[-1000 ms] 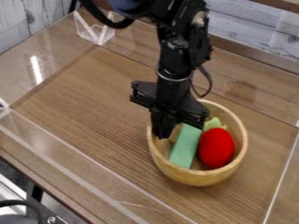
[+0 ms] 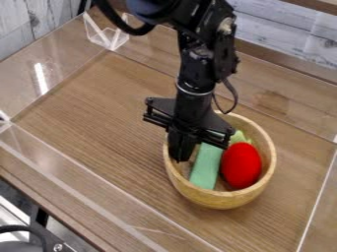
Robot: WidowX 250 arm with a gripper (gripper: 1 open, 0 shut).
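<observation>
A black gripper point(image 2: 179, 133) hangs at the left rim of a round wooden bowl point(image 2: 231, 198), its lower end partly over the bowl. Its fingers are dark and overlap, so whether anything is between them is hard to make out. Inside the bowl lie a green oblong item point(image 2: 204, 170) and, to its right, a red rounded item point(image 2: 242, 164). A lighter green piece shows behind them, partly hidden.
The wooden table point(image 2: 73, 128) is clear to the left of the bowl and at the back right. A black cable or part enters at the lower left corner.
The gripper has shifted slightly left over the bowl's rim. The bowl and its contents look almost unchanged.
</observation>
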